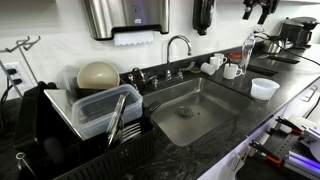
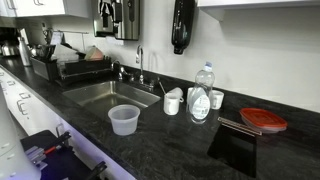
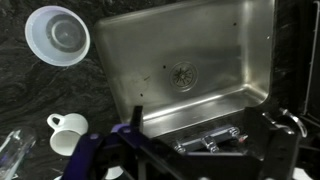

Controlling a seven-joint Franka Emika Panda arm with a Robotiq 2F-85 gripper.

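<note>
My gripper stands open, high over the counter, with nothing between its fingers. In the wrist view, the steel sink (image 3: 150, 75) lies below it. A white plastic bowl (image 3: 57, 36) rests on the dark counter beside the sink; exterior view 2 shows the same bowl (image 2: 124, 120) near the counter's front edge. A white mug (image 3: 67, 134) is on the counter at lower left in the wrist view. In exterior view 1, only the tips of the gripper (image 1: 261, 11) show at the top edge.
The faucet (image 1: 178, 45) rises behind the sink. A black dish rack (image 1: 110, 155) holds a clear tub (image 1: 97, 112) and a beige bowl (image 1: 98, 76). A clear bottle (image 2: 202, 95) stands near the mugs. Beyond it lie a black mat (image 2: 234, 150) and a red lid (image 2: 263, 120).
</note>
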